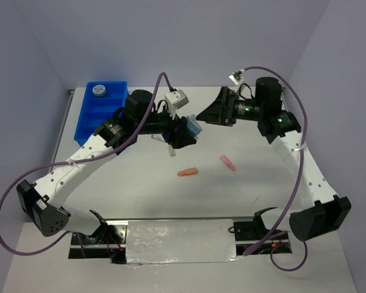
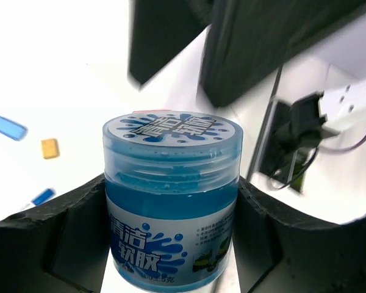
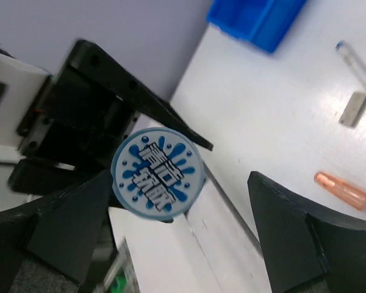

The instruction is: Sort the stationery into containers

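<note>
My left gripper (image 1: 186, 131) holds a blue-lidded jar of putty with a blue splash label, raised above the table; in the right wrist view its lid (image 3: 157, 174) faces the camera. My right gripper (image 1: 213, 113) is open, just right of the jar, with nothing clearly between its fingers. An orange item (image 1: 187, 172) and a pink item (image 1: 227, 162) lie on the table. A grey-brown piece (image 3: 354, 110) and a blue-white pen (image 3: 357, 64) lie behind the orange item.
A blue compartmented container (image 1: 97, 122) stands at the back left, with a round jar (image 1: 99, 90) in one compartment. The table's front and right are mostly clear. A small yellow block (image 2: 49, 148) and blue items (image 2: 6, 125) show in the left wrist view.
</note>
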